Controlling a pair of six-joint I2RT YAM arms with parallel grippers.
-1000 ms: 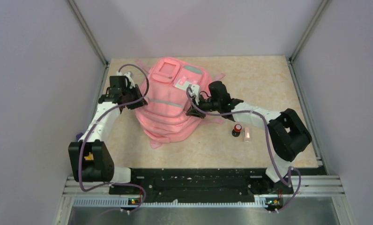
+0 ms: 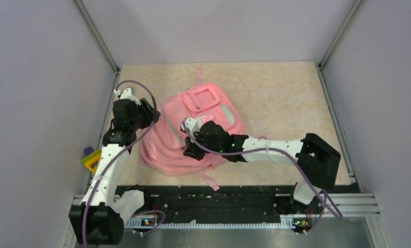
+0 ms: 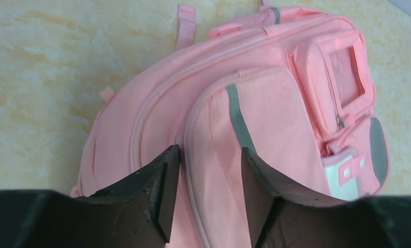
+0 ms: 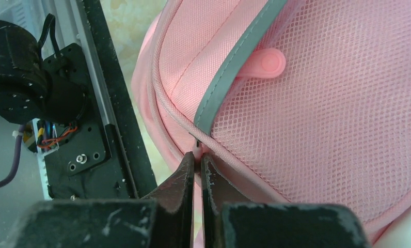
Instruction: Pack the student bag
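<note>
A pink backpack (image 2: pixel 198 111) lies tilted on the tabletop, its grey stripe (image 3: pixel 239 118) and front pockets facing up. Above its left side, my left gripper is open, fingers apart and nothing held between them. My right gripper is shut at the bag's lower side. A small pink tab (image 4: pixel 197 150), seemingly a zipper pull, is pinched at its fingertips beside the piping. Pink mesh (image 4: pixel 322 103) shows in the right wrist view. The bag's inside is not visible.
Yellow and purple items (image 2: pixel 92 159) are at the left edge. My right arm almost wholly covers a red-topped bottle (image 2: pixel 262 138). Bare tabletop (image 2: pixel 286 98) stretches to the right and behind. A loose strap (image 2: pixel 209 181) reaches the front edge.
My right gripper has moved left and toward the front, and the bag has shifted and turned with it. The left gripper has come slightly forward. The right arm now covers the bottle.
</note>
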